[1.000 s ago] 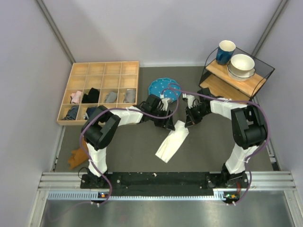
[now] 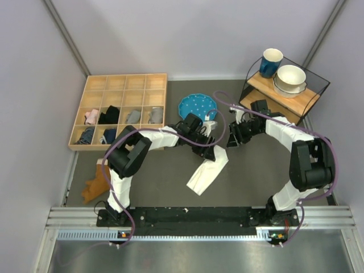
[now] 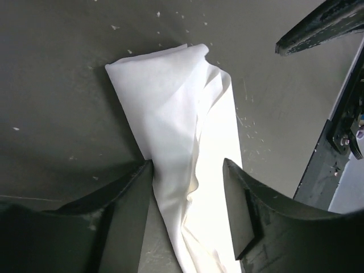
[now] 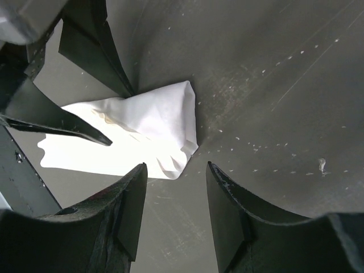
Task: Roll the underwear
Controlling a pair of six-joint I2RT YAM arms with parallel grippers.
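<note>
The white underwear (image 2: pixel 207 173) lies on the dark table, a long strip with its far end folded over. My left gripper hangs low over its folded upper part, fingers apart, one at either side of the fold. In the right wrist view the left fingers reach over the cloth (image 4: pixel 159 125). My right gripper is open a little beyond the folded end, with bare table between its fingertips.
A wooden compartment box (image 2: pixel 116 82) with folded clothes stands at the back left. A blue patterned dish (image 2: pixel 196 102) lies behind, a shelf (image 2: pixel 267 85) with crockery at back right, brown cloth (image 2: pixel 94 187) at front left.
My right gripper has pulled away to the right from the cloth's folded end. My left gripper has moved forward and right, down over the underwear.
</note>
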